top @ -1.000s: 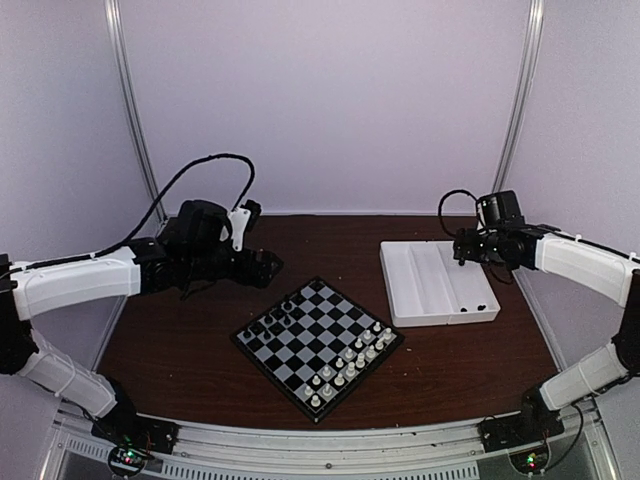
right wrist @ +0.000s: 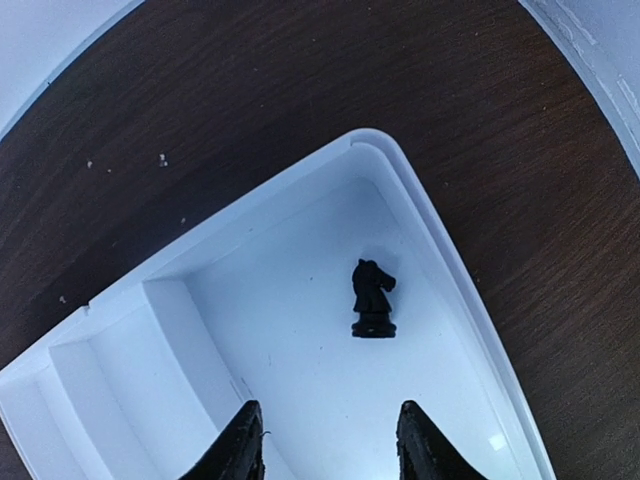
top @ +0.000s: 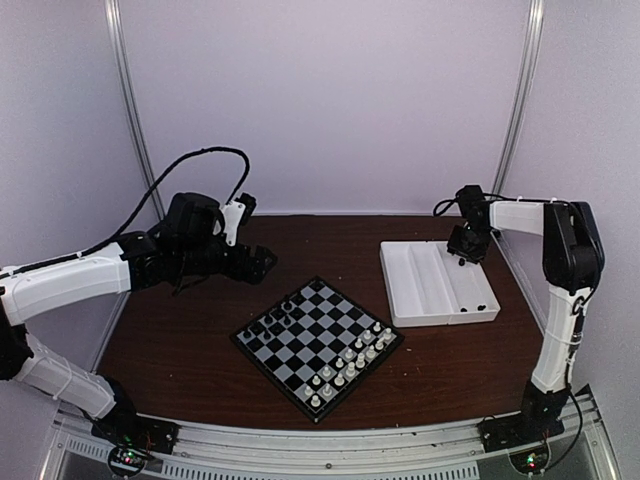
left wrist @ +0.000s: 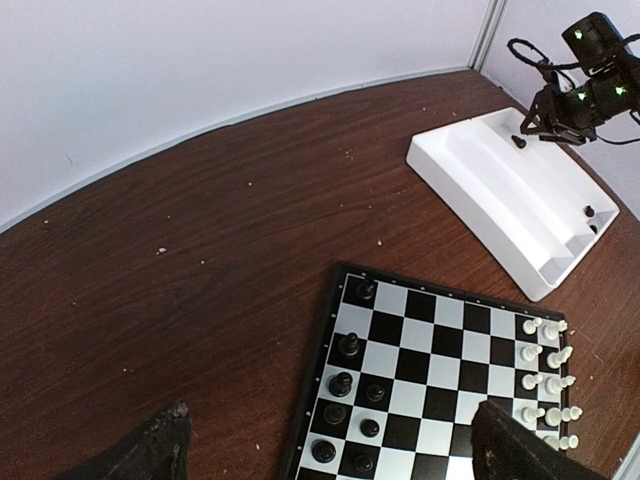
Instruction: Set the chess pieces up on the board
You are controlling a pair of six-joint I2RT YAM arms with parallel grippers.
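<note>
A black knight (right wrist: 373, 300) lies in the white tray (right wrist: 455, 330), between and beyond the fingertips of my right gripper, which is open with nothing between them and hangs over the tray's back right. My left gripper (top: 255, 262) stands open above the table, left of the tray. The chessboard (top: 300, 350) carries white pieces (left wrist: 530, 353) along one side and black pieces (left wrist: 341, 384) along the opposite side, with empty squares between.
A few more small black pieces (left wrist: 589, 211) lie in the tray's near right part. The wooden table (top: 170, 350) is bare around the board and behind it. Walls stand close behind and at both sides.
My right arm has swung upright and inward, its gripper turning over the back of the tray. My left arm has shifted slightly left since one second ago. The board looks unchanged.
</note>
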